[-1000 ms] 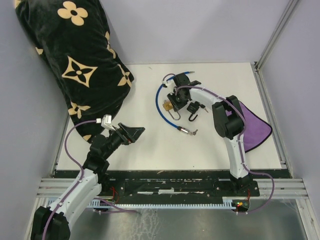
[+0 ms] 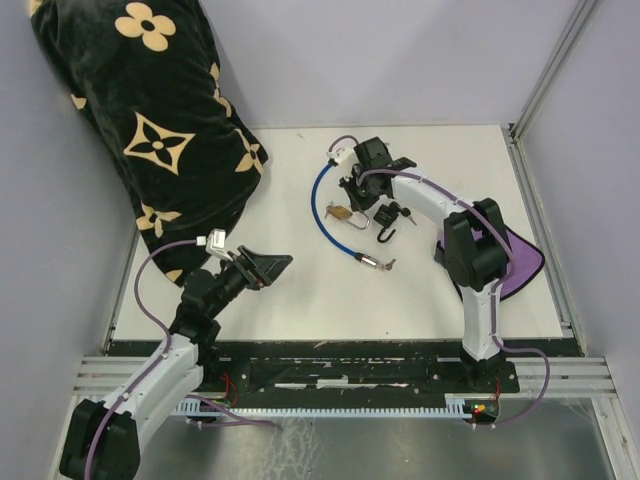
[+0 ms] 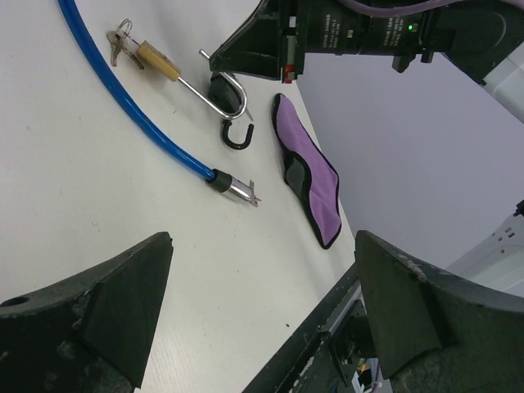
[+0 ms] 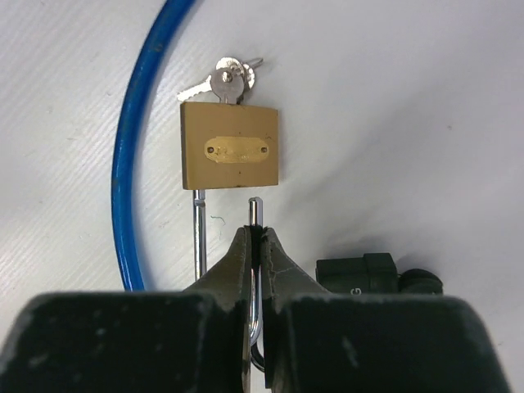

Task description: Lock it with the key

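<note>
A brass padlock (image 4: 230, 146) with a long steel shackle is held up off the table, above the space inside the curve of a blue cable lock (image 4: 124, 180); small keys (image 4: 228, 82) are at its upper end. In the right wrist view my right gripper is shut on the shackle's free leg, the fingertips just below the padlock body. In the top view it hangs over the padlock from the right. My left gripper (image 2: 268, 268) is open at the left of the table, apart from the objects, with nothing between its fingers.
A black lock (image 4: 364, 274) lies right of the padlock. A purple pad (image 2: 510, 265) is at the right edge. A dark patterned cushion (image 2: 150, 110) fills the back left. The front middle of the table (image 2: 300, 300) is clear.
My right arm has risen and shifted slightly up and right in the top view, and the padlock and shackle appear turned a little. The left arm is nearly still.
</note>
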